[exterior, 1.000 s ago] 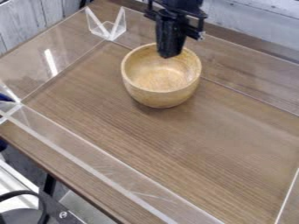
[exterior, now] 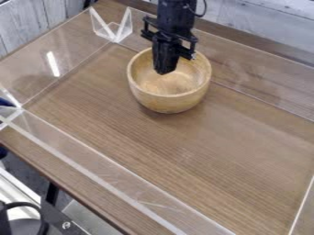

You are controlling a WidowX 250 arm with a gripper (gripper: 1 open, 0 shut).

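Observation:
A wide tan bowl (exterior: 167, 95) sits on the wooden table in the upper middle. The black gripper (exterior: 163, 67) reaches down from the top of the view, its tip low over the back half of the bowl's opening. Its fingers look closed, with nothing visible between them; whether it touches the bowl is unclear.
A clear and white angular object (exterior: 110, 26) stands at the upper left. Dark cables (exterior: 31, 213) lie at the lower left corner. The table's middle, front and right are bare.
The gripper has come down and slightly left, from above the back of the bowl to low over its opening. The bowl looks unmoved.

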